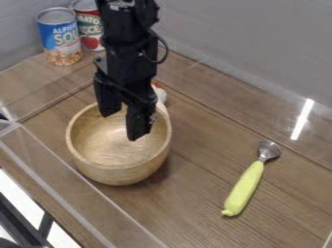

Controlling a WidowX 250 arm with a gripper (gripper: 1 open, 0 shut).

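My black gripper (pixel 124 112) hangs over the wooden bowl (pixel 116 165) with its fingers open, reaching down inside the bowl's rim at the back. A small white and red object (pixel 159 95) sits behind the bowl, mostly hidden by the gripper.
Two cans stand at the back left: an Alpha soup can (pixel 60 39) and a red-labelled can (pixel 87 21). A yellow-handled utensil (pixel 244 185) lies on the right of the wooden table (pixel 220 126). The table between bowl and utensil is clear.
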